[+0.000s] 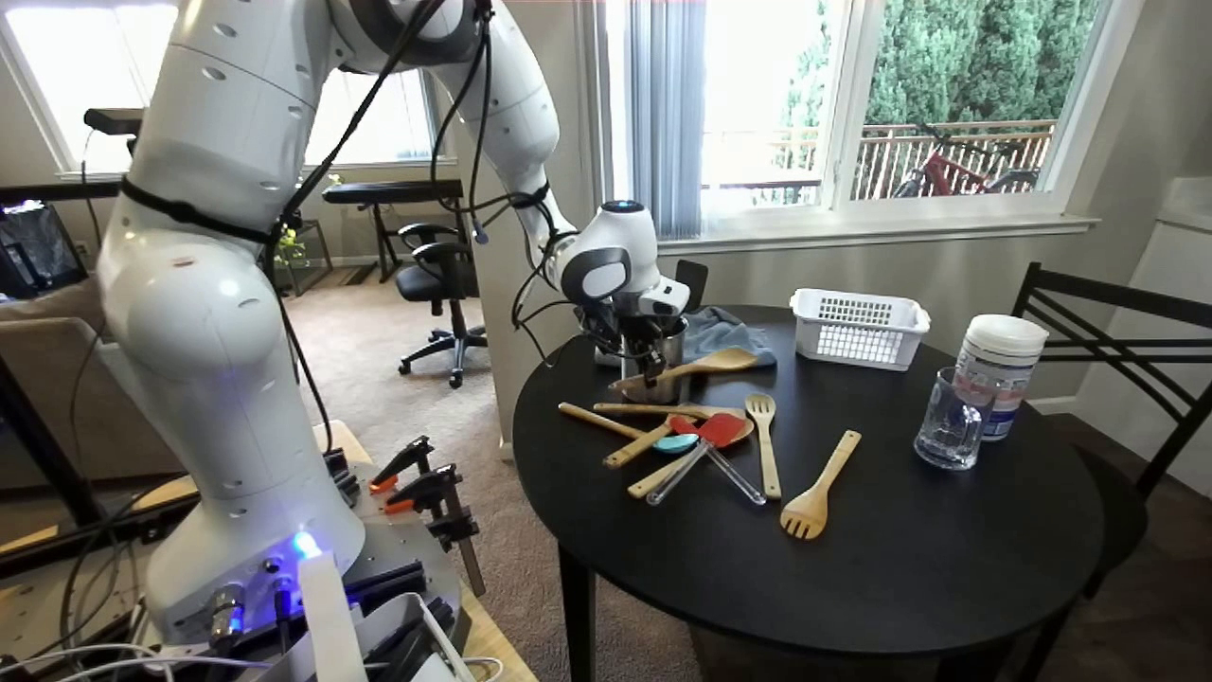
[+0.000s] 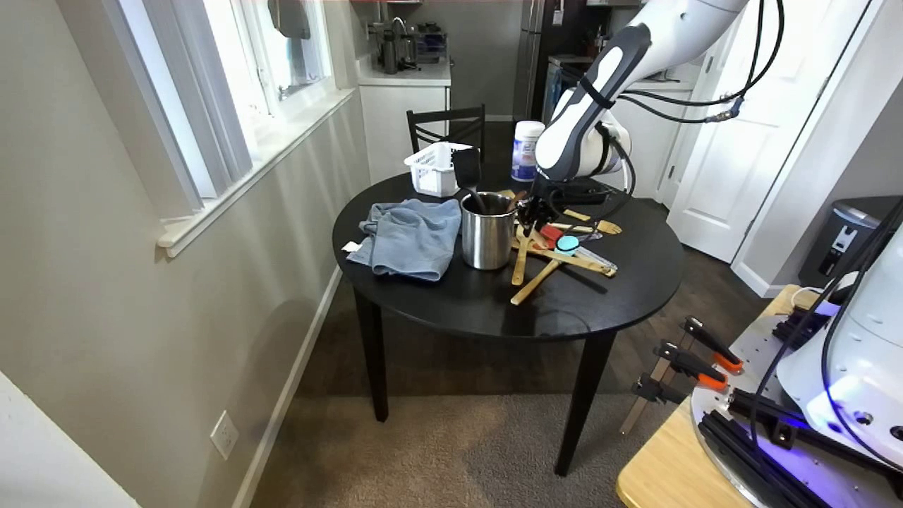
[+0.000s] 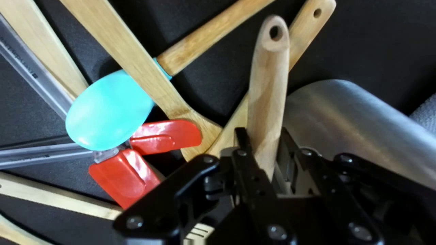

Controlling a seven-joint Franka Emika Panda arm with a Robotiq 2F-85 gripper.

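My gripper is shut on the handle of a wooden spoon, whose holed end points up between the fingers in the wrist view. In exterior view 1 the spoon's bowl hangs above the table, to the right of the gripper. Close beside it stands a steel canister with a black spatula upright inside. Under the gripper lies a pile: wooden utensils, a turquoise spoon and red spatulas with clear handles. The held spoon's bowl is out of sight in the wrist view.
A grey-blue cloth lies beside the canister. A white basket, a glass mug and a white-lidded tub stand farther off. One slotted wooden utensil lies apart; the front right of the table is bare.
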